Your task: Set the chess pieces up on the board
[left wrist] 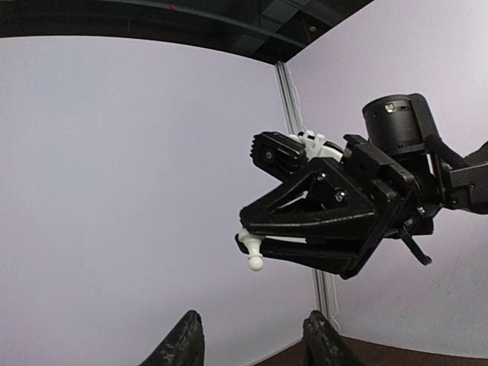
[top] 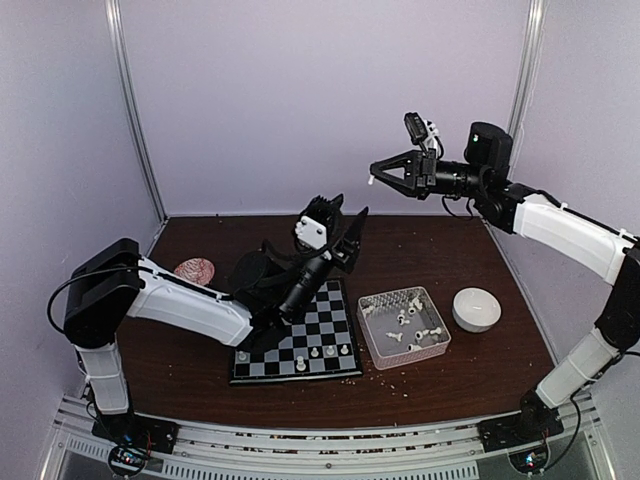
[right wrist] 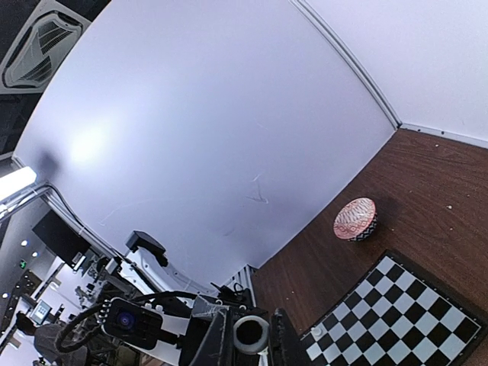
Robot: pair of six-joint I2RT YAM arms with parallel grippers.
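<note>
High above the table, my right gripper [top: 374,173] is shut on a white chess piece [left wrist: 253,250], its round base toward the right wrist camera. My left gripper [top: 352,222] is raised over the board's back, lower and to the left of the piece; its two fingers show apart and empty in the left wrist view. The chessboard [top: 320,365] is partly hidden by the left arm, with several white pieces [top: 301,364] on its front squares. More white pieces lie loose in the clear plastic box [top: 438,347] to the board's right.
A patterned bowl [top: 194,270] sits at the back left, and a white bowl [top: 476,310] right of the box. The back middle of the table looks clear.
</note>
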